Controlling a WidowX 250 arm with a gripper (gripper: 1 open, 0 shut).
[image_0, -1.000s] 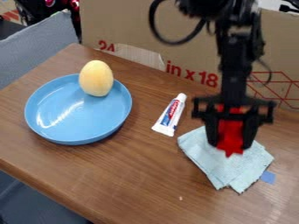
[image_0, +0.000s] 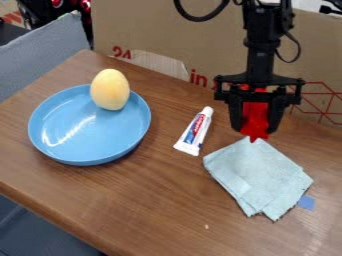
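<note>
The black gripper (image_0: 257, 100) hangs over the table at the right, shut on a red object (image_0: 254, 122) that sticks down below its fingers, just above the back edge of a folded light-blue cloth (image_0: 261, 182). A white toothpaste tube (image_0: 194, 132) lies left of the cloth. A blue plate (image_0: 83, 133) at the left has a pale yellow egg-shaped object (image_0: 110, 88) on its back part.
A cardboard box (image_0: 214, 35) stands along the back of the table. The front and middle of the wooden table (image_0: 147, 200) are clear. A small blue patch (image_0: 305, 202) shows at the right of the cloth.
The gripper with the red object moved from over the cloth toward the back and up to the cloth's back edge.
</note>
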